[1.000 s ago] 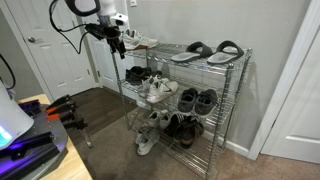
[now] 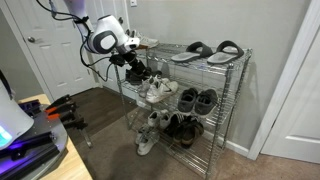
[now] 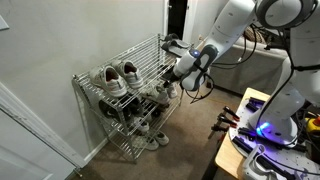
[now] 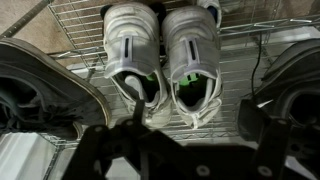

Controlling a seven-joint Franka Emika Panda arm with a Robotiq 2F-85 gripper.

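Note:
In the wrist view a pair of pale grey-white sneakers, one shoe [image 4: 132, 50] left and the other [image 4: 193, 62] right, lies on a wire shelf. My gripper is open, its dark fingers apart at the lower edge with nothing gripped between them. The white pair [image 2: 161, 90] shows on the rack's middle shelf in exterior view 1, and the gripper [image 2: 131, 52] is up and to the left of it. Seen from the other side, the pale shoes [image 3: 162, 92] sit on the rack near the white arm [image 3: 204, 52].
A dark grey shoe [image 4: 40, 95] and a black shoe [image 4: 292, 82] flank the pair closely. Grey slip-ons [image 2: 225, 52] occupy the top shelf; dark sneakers [image 2: 197, 103] sit to the right. Rack wires and the shelf above leave narrow room. The floor [image 2: 100, 150] in front is mostly clear.
The arm has come down and to the right, from above the top shelf toward the middle shelf. The shoes have not visibly moved.

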